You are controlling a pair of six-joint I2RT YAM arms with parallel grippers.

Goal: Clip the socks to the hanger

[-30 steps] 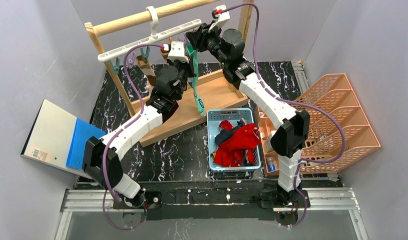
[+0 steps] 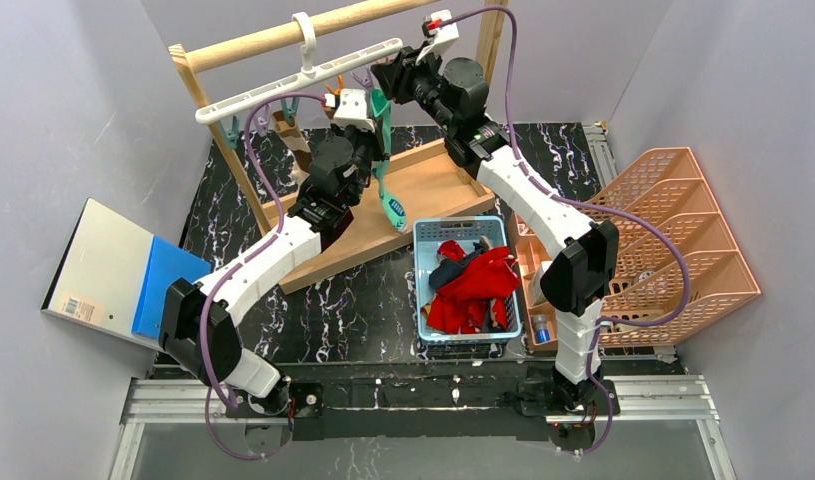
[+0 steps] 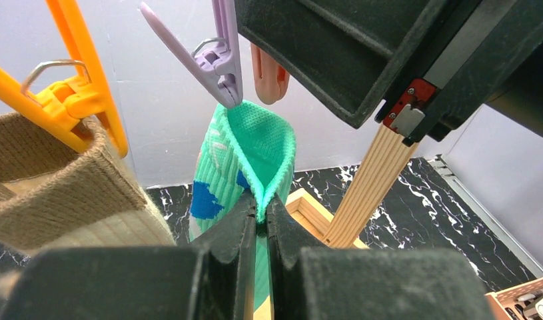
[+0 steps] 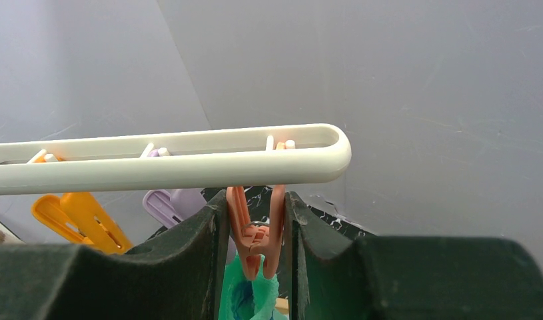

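Observation:
The teal sock (image 2: 385,170) hangs below the right end of the white hanger (image 2: 313,78). My left gripper is shut on the near edge of the sock's opening (image 3: 258,150). At the hanger's end my right gripper is shut on the handles of a salmon clip (image 4: 256,233). The sock's rim (image 4: 255,293) lies right under that clip's tips; whether any cloth is between them I cannot tell. A purple clip (image 3: 222,63) hangs close by, its tip near the sock's far rim.
An orange clip (image 3: 75,100) and a brown sock (image 3: 75,193) hang left of my left gripper. Red and dark cloth (image 2: 473,290) lies in the blue basket (image 2: 423,330). The wooden post (image 3: 372,187) of the stand rises to the right.
My left gripper has shifted slightly left and down in the top view, drawing the sock's upper part with it. The sock's lower end has swung a little. My right arm has stayed still.

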